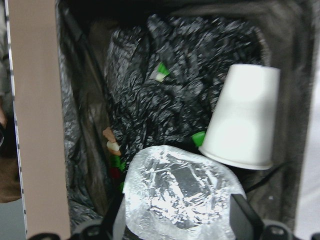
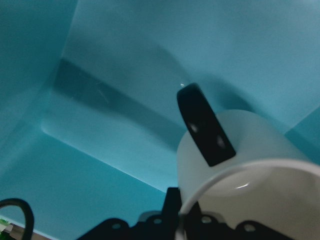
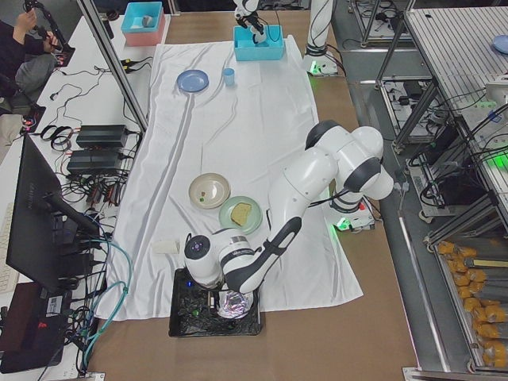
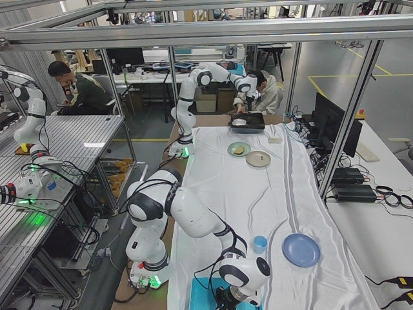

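Observation:
My left gripper hangs open over a black lined bin (image 3: 182, 321), its fingers either side of a crumpled foil piece (image 1: 175, 185); whether it touches the foil I cannot tell. A white paper cup (image 1: 240, 115) lies on its side beside the foil, with small green scraps around. At the far end my right gripper is inside a blue bin (image 2: 90, 165) at the rim of a white mug (image 2: 240, 135) with a black strip across it in the right wrist view; whether its fingers are shut cannot be told.
A green plate (image 3: 227, 222) with a yellow food piece, a beige plate (image 3: 198, 190) and a pale flat item (image 3: 165, 247) lie near the black bin. A blue plate (image 3: 192, 80) and blue cup (image 3: 228, 77) stand farther back. The cloth's middle is clear.

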